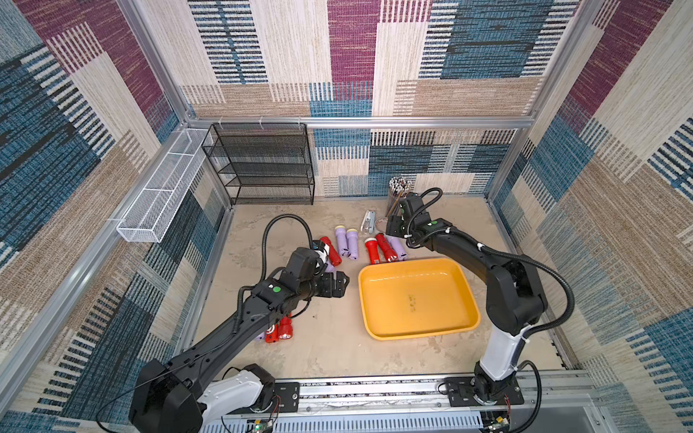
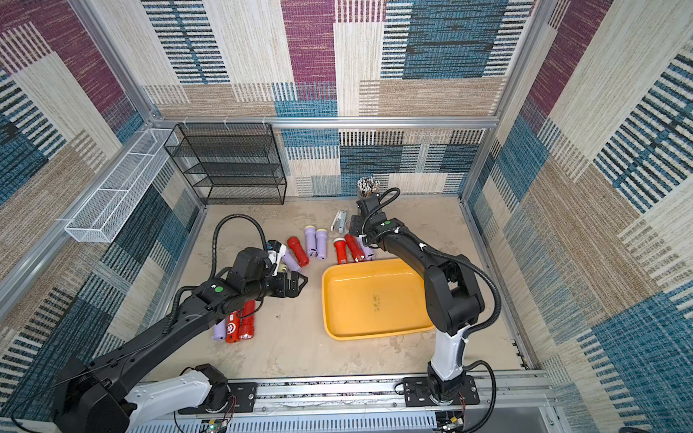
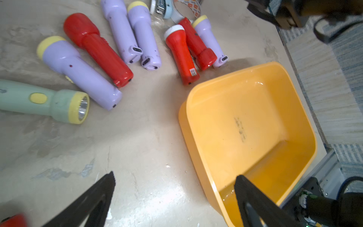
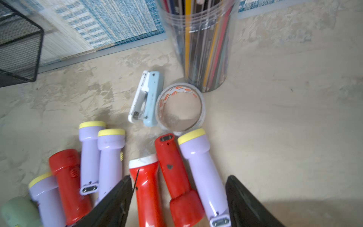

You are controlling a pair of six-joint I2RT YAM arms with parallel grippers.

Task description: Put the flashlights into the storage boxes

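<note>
An empty yellow box [image 1: 418,328] stands at the table's front middle. Behind it, in the right wrist view, lie a white-rimmed red flashlight [image 4: 146,189], a second red flashlight [image 4: 172,166] and a purple flashlight [image 4: 206,174]. My right gripper hovers over this group, fingers apart and empty. Open and holding nothing, my left gripper hangs left of the box. Farther left in its view are a green flashlight [image 3: 41,102], a purple one [image 3: 79,71] and a red one [image 3: 98,51]. Red flashlights [image 2: 247,321] at front left are partly covered by the left arm.
At the back stand a clear pencil cup [image 4: 204,49], a tape roll [image 4: 180,107] and a stapler [image 4: 146,96]. A black wire rack [image 1: 263,166] is at back left; a white wire basket [image 1: 162,191] hangs on the left. Bare table lies left of the box.
</note>
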